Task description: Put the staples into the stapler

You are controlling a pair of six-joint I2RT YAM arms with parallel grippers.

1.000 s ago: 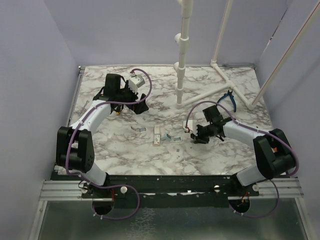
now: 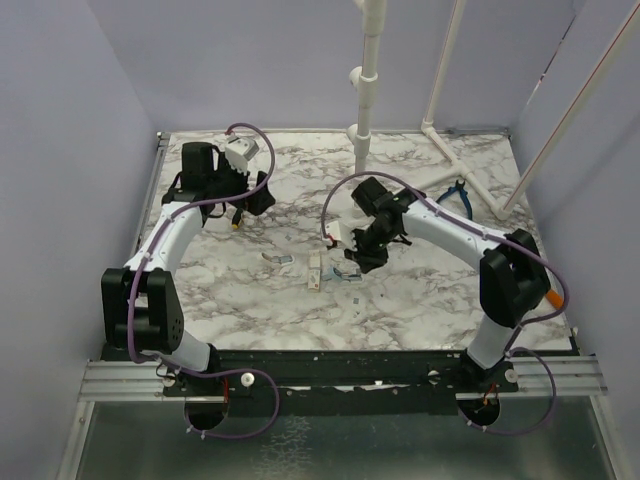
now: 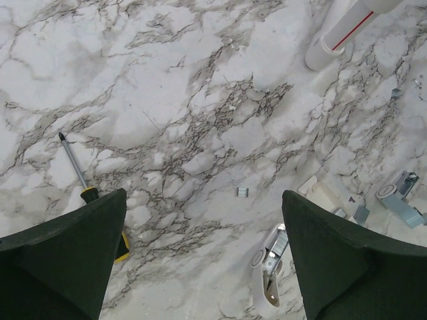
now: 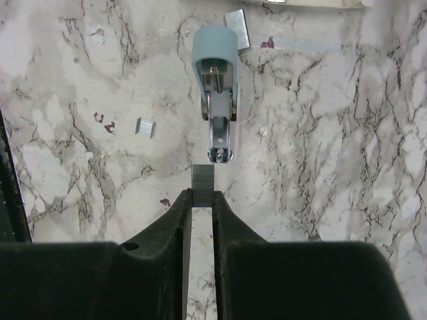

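Observation:
A light blue stapler lies on the marble with its metal channel exposed; it also shows at the right of the left wrist view (image 3: 400, 207). My right gripper is shut on a grey strip of staples (image 4: 203, 177), held just in front of the stapler's near end. My left gripper is open above the back left of the table, nothing between its fingers, over a screwdriver (image 3: 77, 163).
A white stapler (image 3: 265, 287) and an open box (image 2: 315, 270) lie left of the blue stapler. Small staple pieces (image 4: 145, 127) are scattered about. White pipes (image 2: 362, 100) and blue pliers (image 2: 455, 195) occupy the back right. The front of the table is fairly clear.
My right arm has risen and moved left toward the blue stapler. My left arm has shifted left and slightly back, away from the middle.

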